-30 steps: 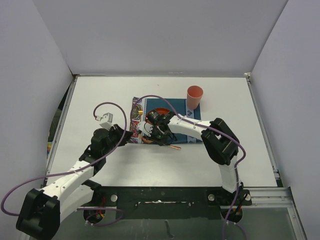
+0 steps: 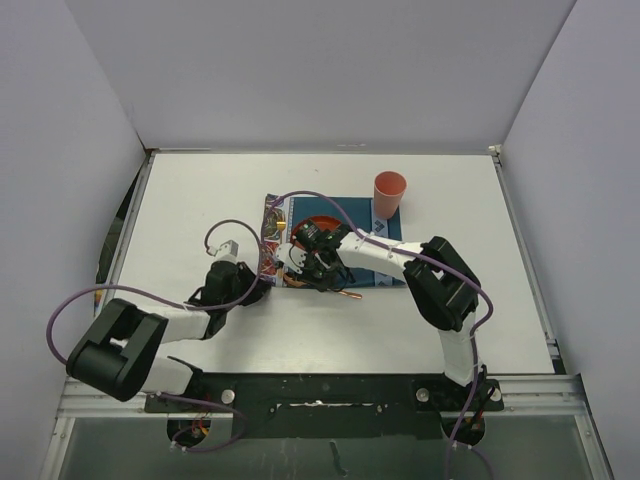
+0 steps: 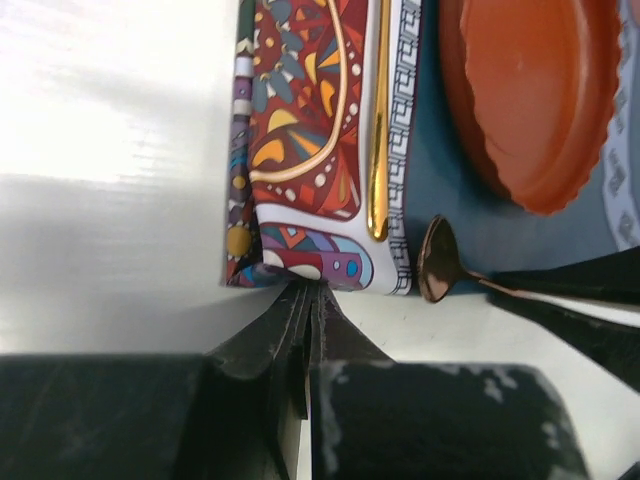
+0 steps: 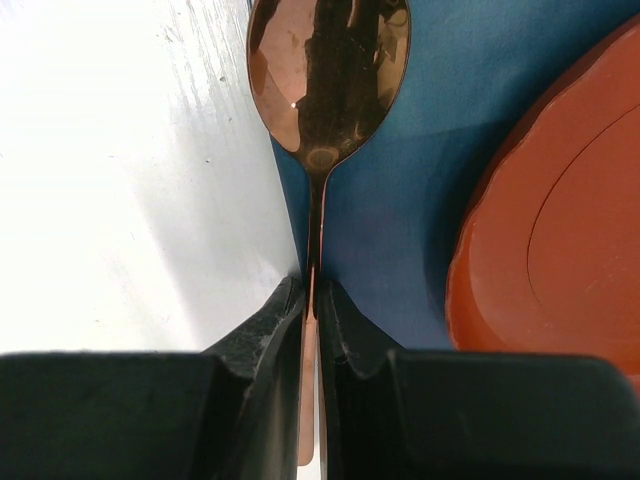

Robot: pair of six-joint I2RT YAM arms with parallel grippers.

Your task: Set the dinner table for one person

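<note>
In the right wrist view my right gripper is shut on the thin neck of a copper-coloured spoon point(image 4: 330, 85), whose bowl lies over the blue placemat's edge point(image 4: 400, 200). My left gripper is shut with its tips at the near edge of a folded patterned napkin point(image 3: 305, 130); nothing shows between them, and I cannot tell if they touch it. A gold utensil point(image 3: 379, 150) lies along the napkin's right side. The orange plate point(image 3: 540, 100) rests on the placemat, partly hidden by the right arm in the top view.
An orange cup point(image 2: 389, 194) stands at the placemat's back right corner. Bare white table point(image 2: 460, 210) lies to the right, and more is clear at the left. The two grippers are close together along the placemat's near edge.
My left gripper has moved down and slightly right, to the napkin's near edge, its arm lowering. The right arm and the things on the table look unmoved.
</note>
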